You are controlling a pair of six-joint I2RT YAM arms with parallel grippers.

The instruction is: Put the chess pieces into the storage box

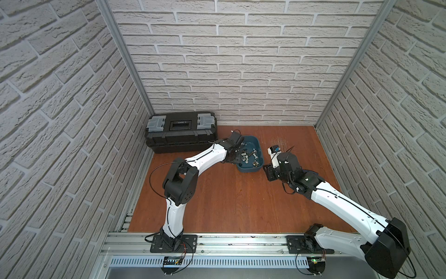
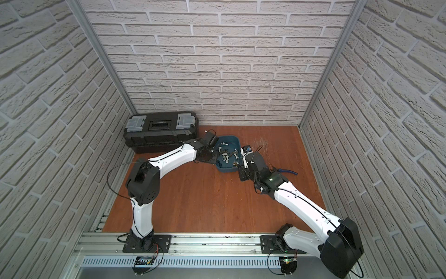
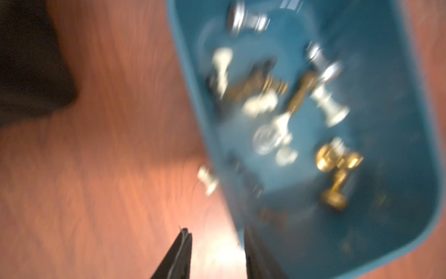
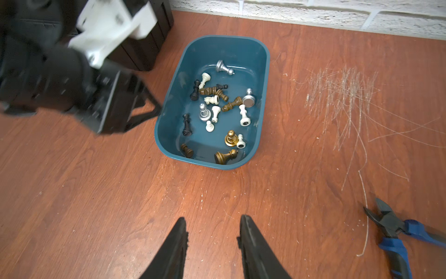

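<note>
The blue storage box (image 4: 211, 162) holds several chess pieces: white, black, silver, gold and brown. In the blurred left wrist view a white pawn (image 3: 207, 180) is outside the box, close against its left wall; whether it touches the wall I cannot tell. My left gripper stands open at that rim, one finger to each side of the wall's line, with nothing held between them. The top views and the right wrist view do not show this pawn. My right gripper is open and empty, over bare table in front of the box.
A black toolbox (image 1: 181, 134) stands at the back left. Blue-handled pliers (image 4: 395, 232) lie to the right of the box, near scattered pale strands (image 4: 343, 97). The left arm's wrist reaches close to the box's left rim. Bare wood lies in front of the box.
</note>
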